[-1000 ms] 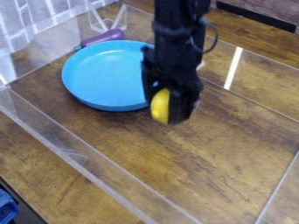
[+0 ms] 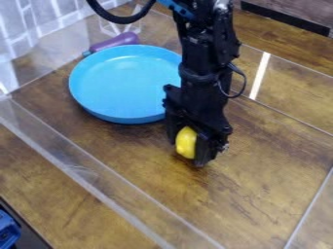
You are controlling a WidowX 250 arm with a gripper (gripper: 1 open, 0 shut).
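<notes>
A black robot arm comes down from the top centre of the camera view, its gripper (image 2: 196,136) low over the wooden table. A yellow object (image 2: 189,142) sits within the gripper's black fingers, partly hidden by them; the gripper is shut on it. Left of the arm is a round blue plate (image 2: 107,82).
A purple eggplant (image 2: 112,43) lies behind the plate. The wooden table is clear at the front and right (image 2: 260,185). Clear strips run along the left, and a blue item (image 2: 7,233) shows at the lower left corner.
Over the last second the gripper and yellow object have moved down in the view, toward the front. Since about a second ago they have shifted slightly.
</notes>
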